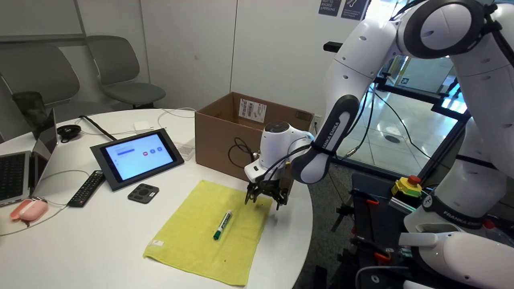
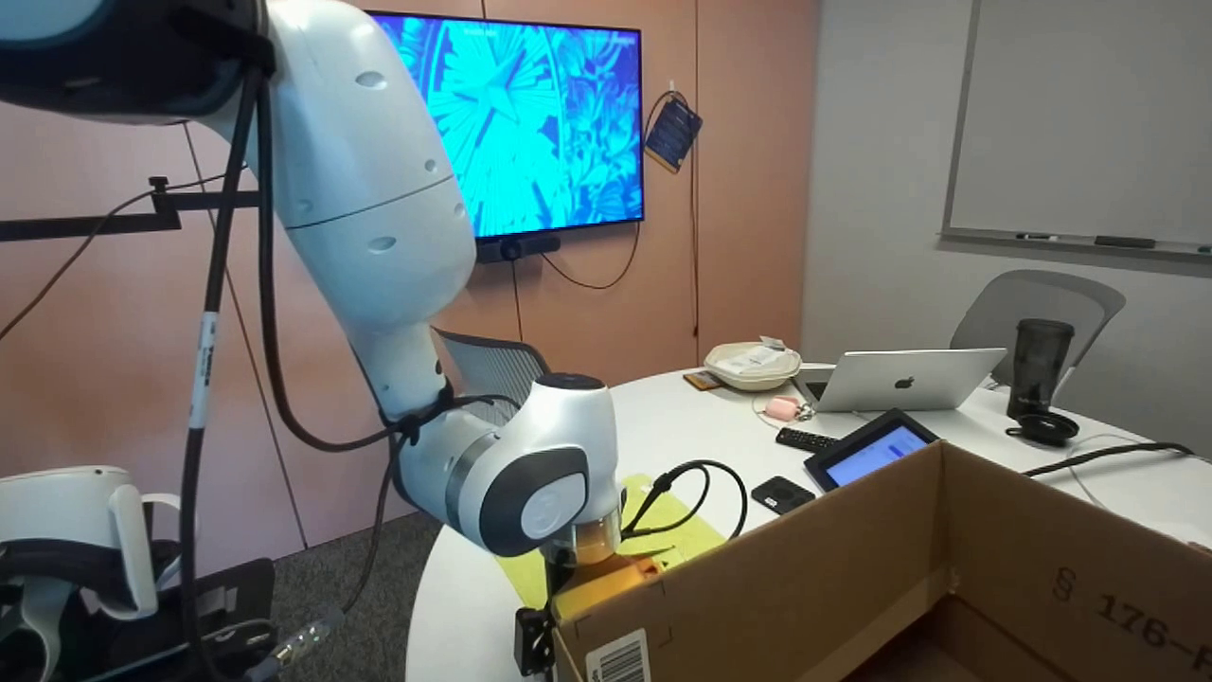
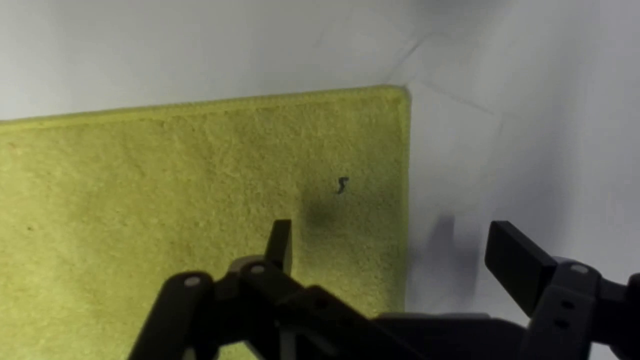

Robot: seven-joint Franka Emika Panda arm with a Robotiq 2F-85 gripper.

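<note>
A yellow cloth (image 1: 192,231) lies spread on the white table, with a green-and-white marker (image 1: 222,224) resting on it. My gripper (image 1: 263,201) hovers over the cloth's far right corner, close to the cardboard box (image 1: 217,139). In the wrist view its fingers are wide apart and nothing is held. One finger (image 3: 279,246) is above the cloth (image 3: 180,198), the other finger (image 3: 519,264) above bare table past the cloth's edge. The cloth's corner shows ahead of the fingers. No marker appears in the wrist view. The box hides most of the gripper in exterior view 2.
Left of the cloth are a tablet screen (image 1: 139,156), a small black controller (image 1: 143,193), a remote (image 1: 86,188) and a laptop (image 1: 14,176). The table's rounded edge (image 1: 308,231) runs just right of the cloth. Bare table lies in front and left.
</note>
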